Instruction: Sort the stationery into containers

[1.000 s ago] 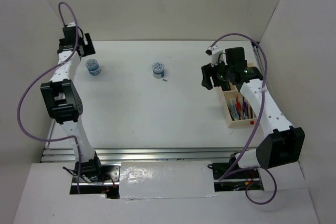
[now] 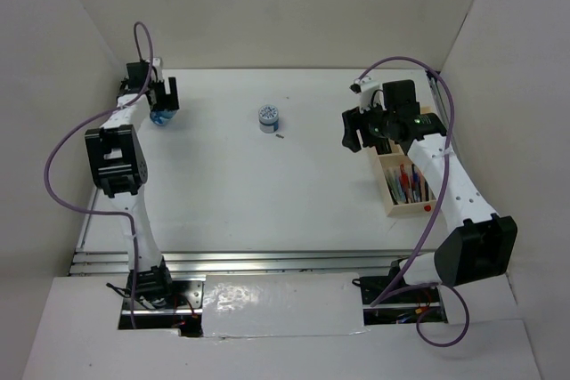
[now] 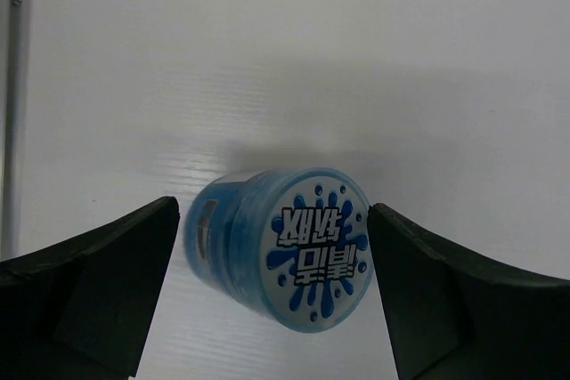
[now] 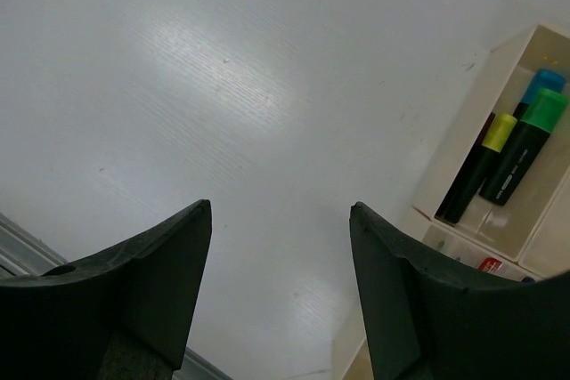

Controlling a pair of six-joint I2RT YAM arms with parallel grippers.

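A blue jar with a printed white lid is tipping over at the table's far left, partly covered by the arm in the top view. My left gripper is open, its fingers on either side of the jar; contact cannot be made out. A second blue jar stands near the back middle. Beside the divided beige box hangs my right gripper, open over bare table with nothing between its fingers. One compartment holds a green-capped marker and a yellow-capped marker; pens lie in another.
A tiny dark scrap lies beside the middle jar. The middle and front of the table are clear. Purple cables loop over both arms, and the right arm covers part of the box.
My left gripper has moved down and to the right in the top view, coming over the left jar. The right arm looks still, and the middle jar has not moved.
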